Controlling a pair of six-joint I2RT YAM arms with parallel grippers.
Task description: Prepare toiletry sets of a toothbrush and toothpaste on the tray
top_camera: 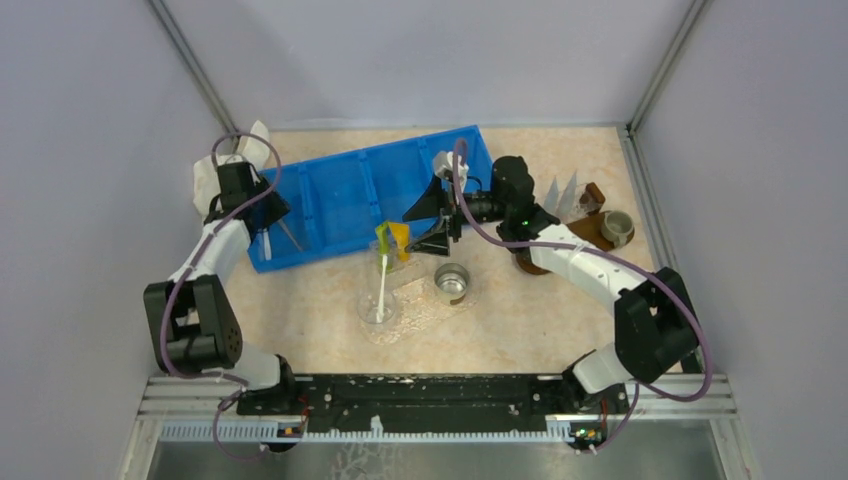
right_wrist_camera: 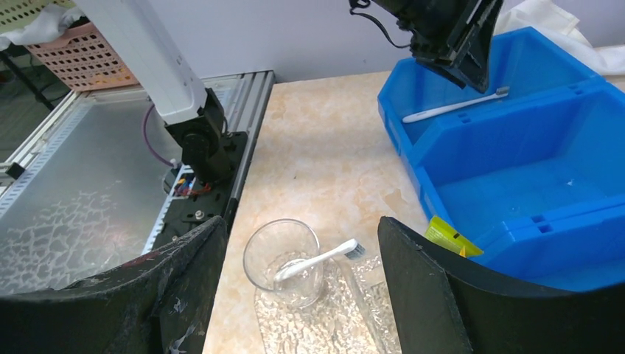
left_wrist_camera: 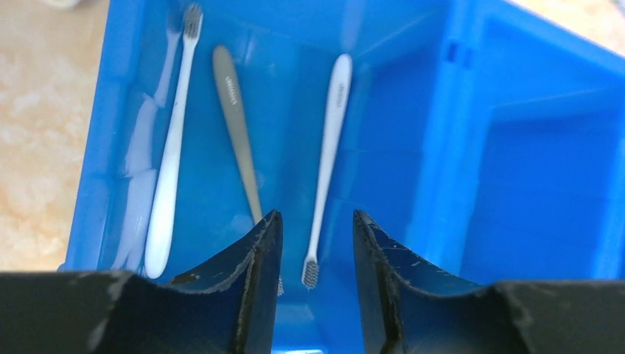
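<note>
My left gripper hangs part open over the left compartment of the blue bin (top_camera: 345, 200), nothing between its fingers. Below it lie three toothbrushes: a white one (left_wrist_camera: 166, 199), a grey one (left_wrist_camera: 239, 129) and another white one (left_wrist_camera: 330, 133). My right gripper (top_camera: 425, 230) is open above the bin's front right. A white toothbrush (right_wrist_camera: 317, 259) stands tilted in a clear cup (top_camera: 376, 310) on a clear textured tray (top_camera: 420, 315). Yellow and green tubes (top_camera: 398, 235) stand behind it.
A steel cup (top_camera: 451, 284) sits on the tray's right. A wooden board with a mug (top_camera: 618, 226) is at the right. A white cloth (top_camera: 205, 180) lies behind the bin's left end. The table's front left is clear.
</note>
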